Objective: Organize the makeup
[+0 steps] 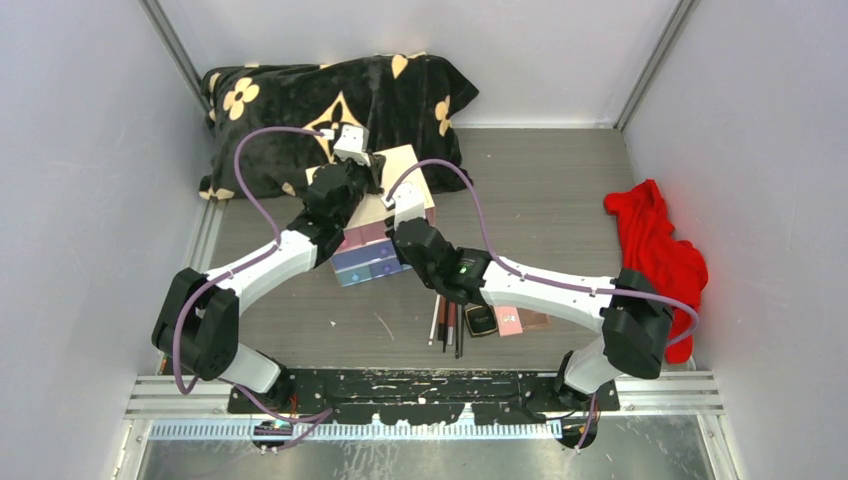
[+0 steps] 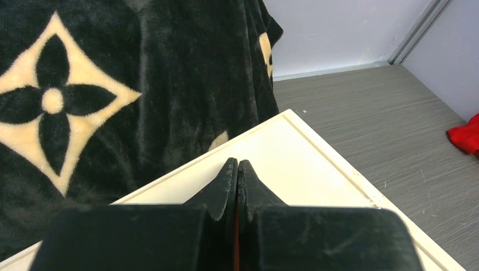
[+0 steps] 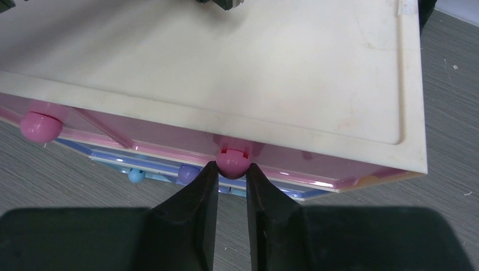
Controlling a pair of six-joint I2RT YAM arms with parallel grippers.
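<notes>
A drawer organizer with cream top (image 1: pixel 400 160) and pink, purple and blue drawers (image 1: pixel 365 260) stands at centre-back. My left gripper is shut above the top, nothing visible between its fingers. My right gripper is at the front of the top pink drawer, its fingertips either side of the round pink knob (image 3: pixel 233 160); they are part apart, and whether they grip it is unclear. Several brushes (image 1: pixel 450 325), a black compact (image 1: pixel 481 320) and pink palette (image 1: pixel 508 320) lie in front of the organizer, partly behind my right arm in the top view.
A dark patterned blanket (image 1: pixel 270 130) lies behind the organizer against the back. A red cloth (image 1: pixel 650 240) lies along the right side. Bare floor (image 1: pixel 530 190) is free at the back right and at the front left.
</notes>
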